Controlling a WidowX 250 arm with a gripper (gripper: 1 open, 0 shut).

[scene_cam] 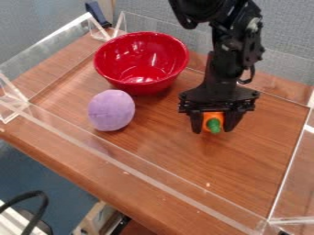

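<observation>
My black gripper (214,116) reaches down to the right of centre on the wooden table, its fingers either side of a small orange object with a green end (212,121). Whether the fingers touch it or are apart from it is hard to tell. A red bowl (128,57) sits at the back left, and a purple ball (112,110) lies in front of it.
Clear plastic walls line the table (147,184). The front and right of the tabletop are bare. A grey wall stands behind, and a black cable hangs at the lower left.
</observation>
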